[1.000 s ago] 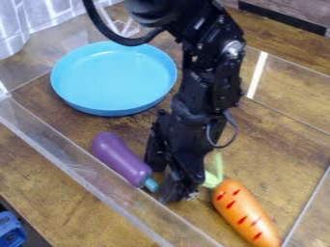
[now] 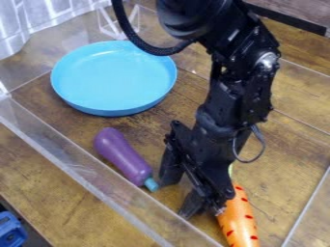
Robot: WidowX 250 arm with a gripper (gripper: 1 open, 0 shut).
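My black gripper [image 2: 194,188] is low over the wooden table at the centre right, its tips down beside an orange carrot [image 2: 238,222] with red marks, covering that carrot's upper end. Whether the fingers are open or closed on anything is hidden by the gripper body. A purple eggplant-like toy [image 2: 120,154] with a teal tip lies just left of the gripper.
A blue plate [image 2: 110,82] is at the back left. A clear plastic edge runs diagonally across the lower left, with a blue object [image 2: 8,230] in the corner. Bare wood shows at the right.
My gripper has shifted slightly right and down over the carrot, hiding more of its top. The carrot has moved a little left from where it lay a second ago.
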